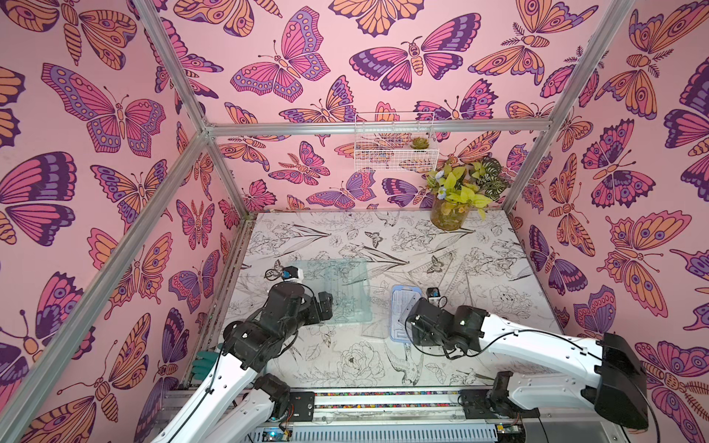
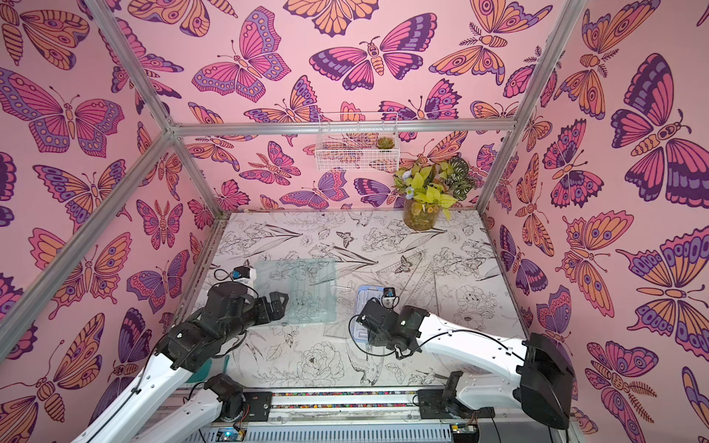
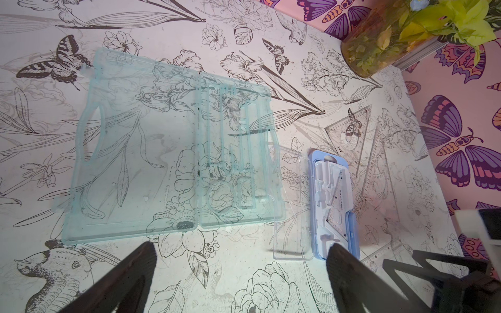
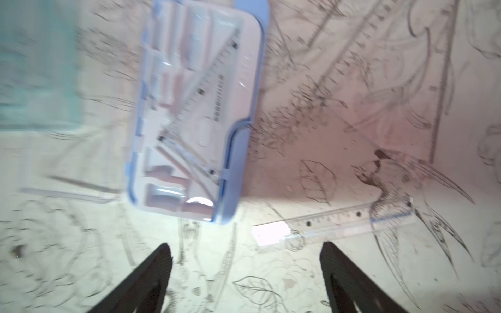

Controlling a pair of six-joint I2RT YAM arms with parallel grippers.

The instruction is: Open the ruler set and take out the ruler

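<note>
In the right wrist view the ruler set lies open: a blue case (image 4: 242, 172) with a white tray, its clear lid flat on the left. Small clear set squares (image 4: 208, 94) are in the tray. A short clear ruler (image 4: 334, 224) rests on the table to the right of the case's lower end. My right gripper has its fingers apart, nothing between them, just above this area. Left of the set, my left gripper stands open and empty over the turquoise case's near side. From above, the right arm covers part of the blue case.
An open, empty turquoise case (image 3: 141, 167) lies flat, its right edge overlapping the clear lid (image 3: 292, 229). Larger transparent drawing tools (image 3: 381, 172) are spread to the right. A plant in a glass vase (image 1: 449, 214) stands at the back right.
</note>
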